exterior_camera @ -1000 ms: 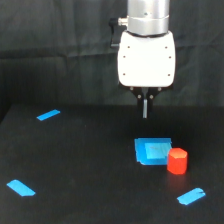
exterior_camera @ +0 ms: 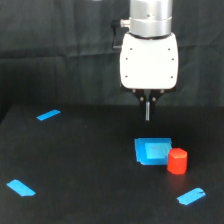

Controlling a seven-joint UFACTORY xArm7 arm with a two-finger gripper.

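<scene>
A red block [exterior_camera: 177,161] with a six-sided outline rests on the dark table, against or just beside the right front corner of a blue square [exterior_camera: 153,151]. Whether the two touch, I cannot tell. My gripper [exterior_camera: 148,118] points straight down from its white hand, above and behind the blue square, with clear space below the tips. Its thin dark fingers stand close together against the dark background, so their exact spacing is hard to make out. No object shows between them.
Blue strips lie on the table at the back left [exterior_camera: 48,115], front left [exterior_camera: 20,187] and front right [exterior_camera: 191,196]. The table's middle is bare. A dark curtain [exterior_camera: 60,65] hangs behind.
My gripper has shifted slightly to the right and a little lower. The red block and the blue square have stayed where they were.
</scene>
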